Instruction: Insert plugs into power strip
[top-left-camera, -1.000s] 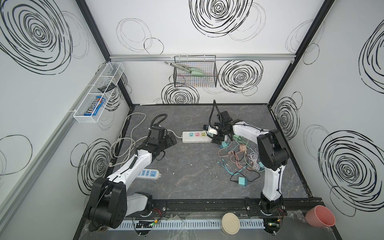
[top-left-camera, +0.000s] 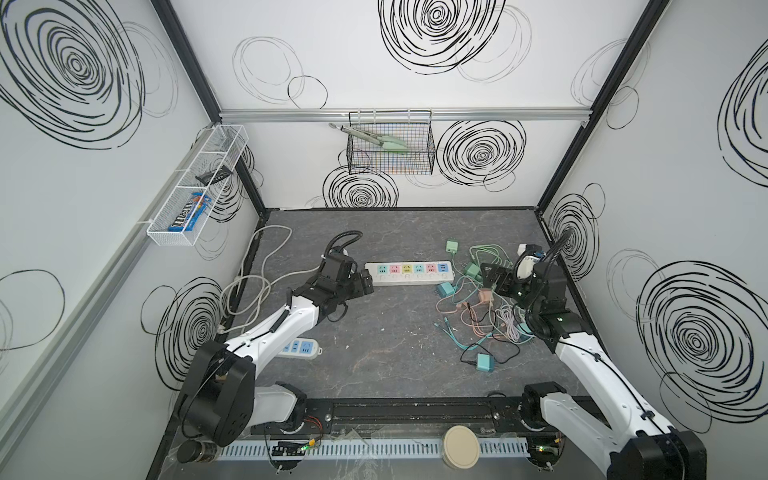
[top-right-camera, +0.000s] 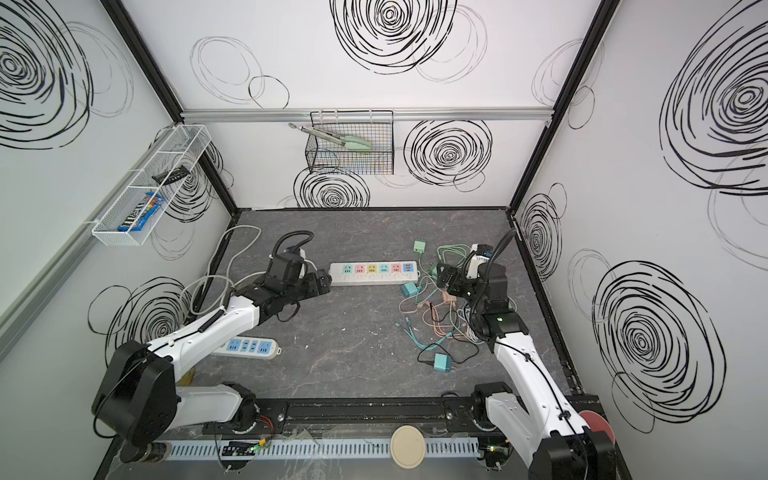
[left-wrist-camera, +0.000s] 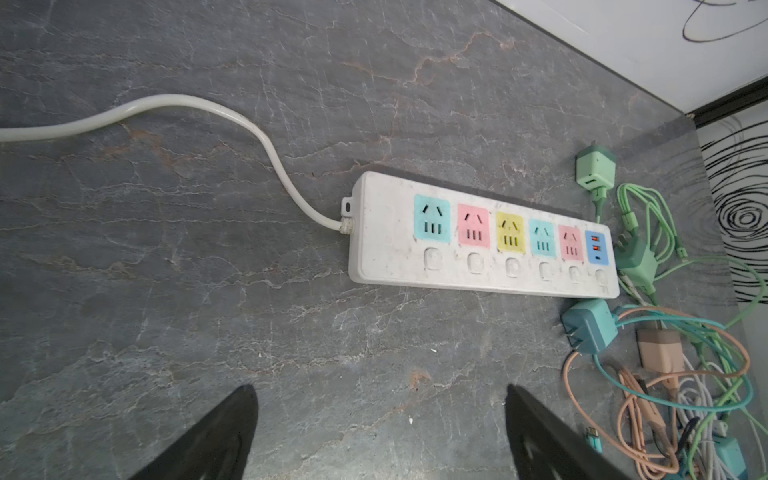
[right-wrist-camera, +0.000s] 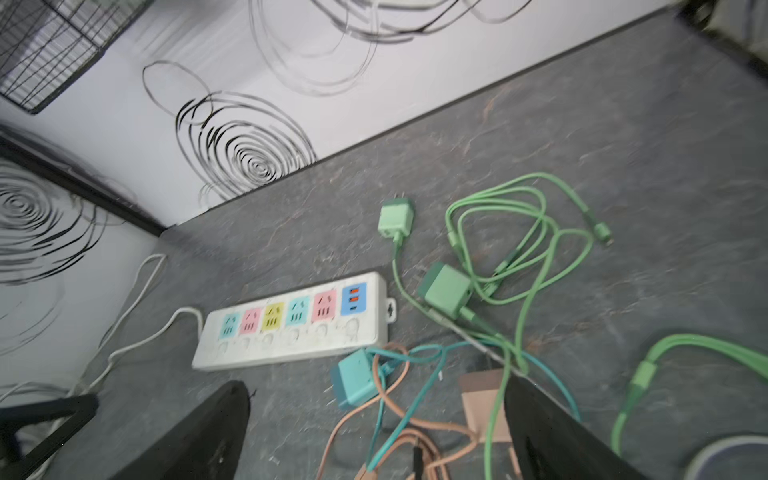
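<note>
The white power strip (top-left-camera: 408, 273) lies mid-table, its coloured sockets empty. My left gripper (top-left-camera: 361, 280) is open just left of it; in the left wrist view the whole strip shows beyond its fingers. My right gripper (top-right-camera: 450, 276) is open above the charger pile at the right. The plugs include a small green charger (right-wrist-camera: 396, 216) behind the strip's right end, a larger green charger (right-wrist-camera: 445, 289), a teal one (left-wrist-camera: 589, 325) in front of the strip, a peach one (right-wrist-camera: 480, 404) and a teal one (top-left-camera: 485, 362) at the front, amid tangled cables.
A second power strip (top-right-camera: 246, 347) lies at the front left, partly behind the left arm. White cable loops lie at the left. Wire baskets (top-left-camera: 390, 160) hang on the back and left walls. The middle front and back of the table are clear.
My right arm has drawn back rightward from over the power strip, uncovering its right half. My left gripper has shifted a little to the right, nearer the strip.
</note>
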